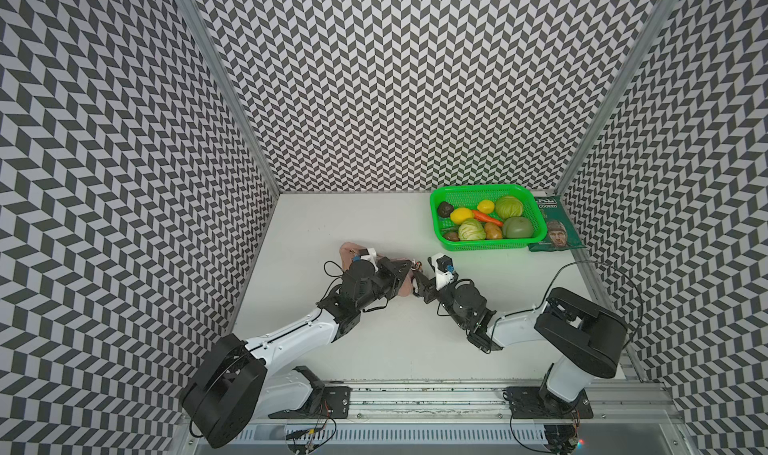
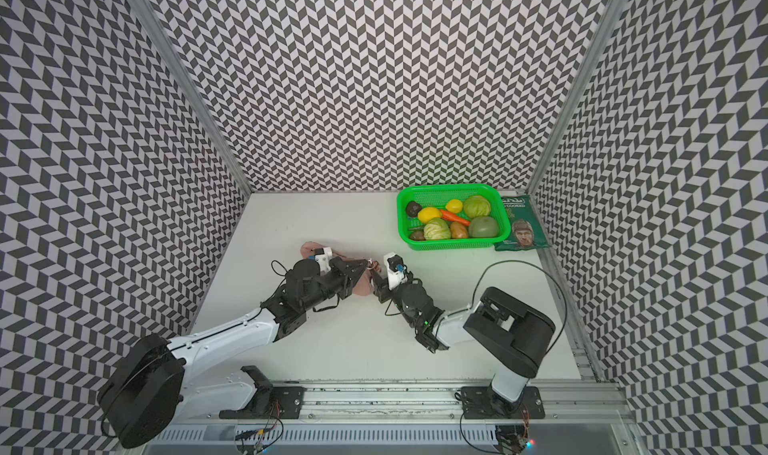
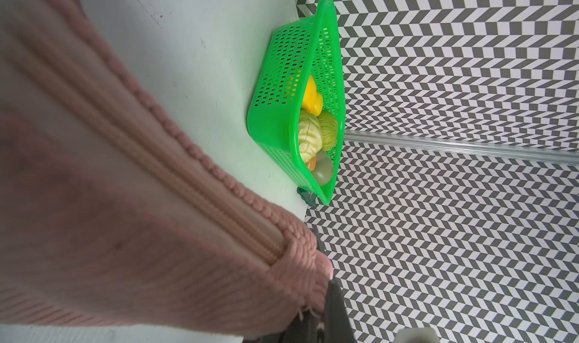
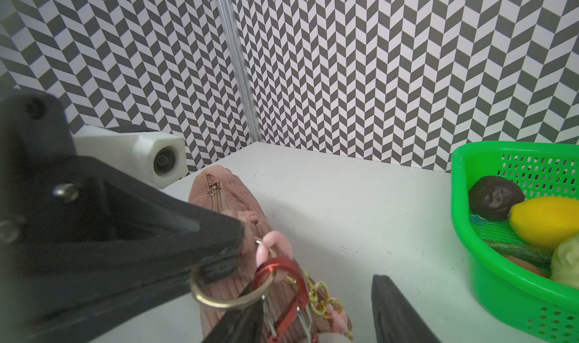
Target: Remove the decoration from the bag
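Note:
A pink ribbed bag (image 3: 181, 252) with a zipper lies on the table's left half, largely covered by the left arm from above. My left gripper (image 1: 411, 264) is shut at the bag's right end; in the right wrist view its fingers (image 4: 223, 237) meet by the bag's fabric and a metal ring. From there hangs the decoration: a red carabiner (image 4: 284, 306), pink links and a gold chain (image 4: 322, 294). My right gripper is part open, its two fingers on either side of the decoration, with no contact visible. In the top views the decoration is tiny between both grippers.
A green basket (image 1: 444, 244) of toy fruit and vegetables stands at the back right. Beside it lies a dark green packet (image 1: 569, 215). The table's back left and front middle are clear.

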